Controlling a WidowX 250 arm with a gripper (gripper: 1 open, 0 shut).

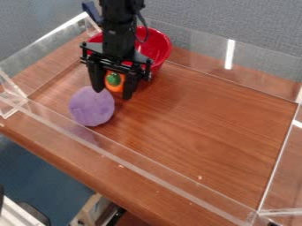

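My black gripper points down over an orange object with a green top, which sits between or just behind its fingers; whether the fingers grip it I cannot tell. A purple round object lies on the wooden surface in front of and left of the gripper. A red bowl stands behind the gripper, partly hidden by the arm.
Clear plastic walls border the wooden surface. The right and front-right parts of the surface are bare.
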